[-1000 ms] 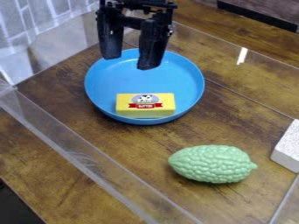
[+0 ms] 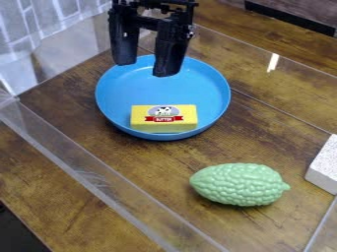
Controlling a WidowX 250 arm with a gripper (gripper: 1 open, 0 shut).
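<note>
A black gripper point(image 2: 148, 54) hangs open over the back of a round blue bowl point(image 2: 118, 96), its two fingers apart with nothing seen between them. Inside the bowl, toward the front, lies a yellow butter box point(image 2: 164, 118) with a red label. A green bumpy melon-like object point(image 2: 239, 185) rests on the wooden table at lower right, apart from the bowl.
A white block point(image 2: 325, 164) sits at the right edge. Clear plastic walls border the wooden surface point(image 2: 93, 197). The lower left and the area right of the bowl are mostly bare.
</note>
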